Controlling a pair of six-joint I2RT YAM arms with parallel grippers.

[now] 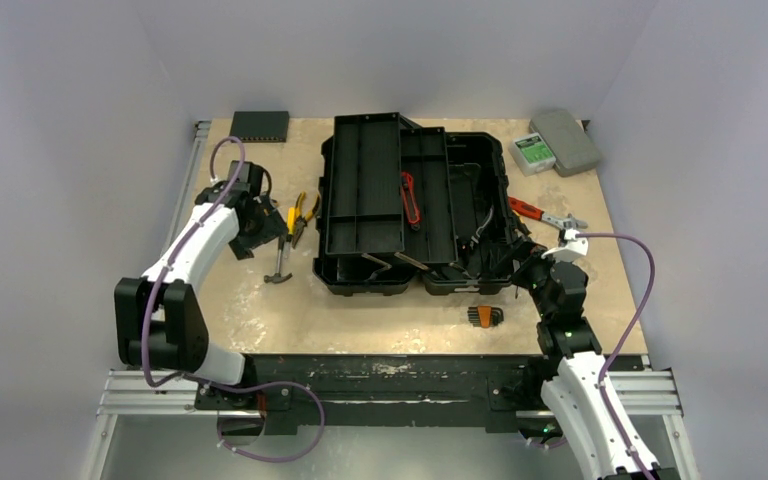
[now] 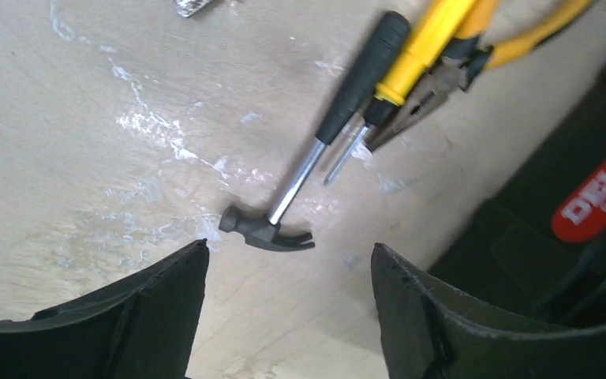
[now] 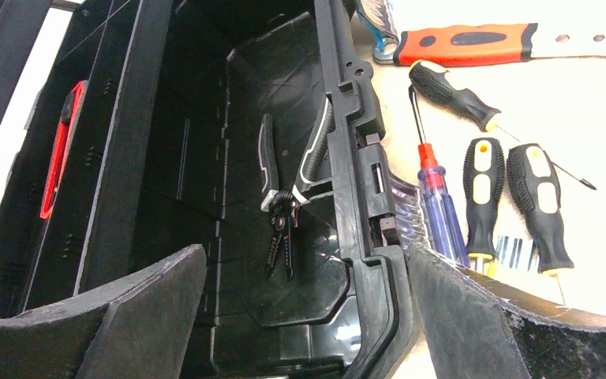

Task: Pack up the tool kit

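The black tool box (image 1: 364,180) stands unfolded mid-table, a red utility knife (image 1: 410,200) in one tray. Black-handled wire strippers (image 3: 281,197) lie in its right bin. Left of the box lie a small claw hammer (image 2: 292,185), a yellow screwdriver (image 2: 410,71) and yellow-handled pliers (image 2: 430,91). My left gripper is open above the table, nothing between its fingers, the hammer head lying ahead of them. My right gripper stands open over the box's right rim, its fingers apart and empty.
Right of the box are several screwdrivers (image 3: 483,189) and a red-handled wrench (image 1: 535,210). An orange hex key set (image 1: 485,316) lies in front. At the back sit a dark flat box (image 1: 260,126), a grey case (image 1: 565,142) and a green-labelled box (image 1: 533,152). The front-left table is bare.
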